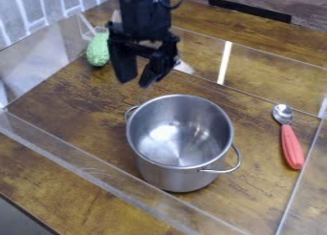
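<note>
My black gripper [138, 69] hangs open over the back middle of the wooden surface, up and to the left of a steel pot [179, 143], with nothing visible between its fingers. The pot stands upright with two side handles and looks empty. A pale green object [98, 50] lies at the back left, partly behind the gripper. A spoon with a red handle [290, 143] lies to the right of the pot.
Clear low walls edge the wooden surface [64, 115] at left, front and right. The left part and the back right of the surface are otherwise free. A light strip [227, 63] runs at the back right.
</note>
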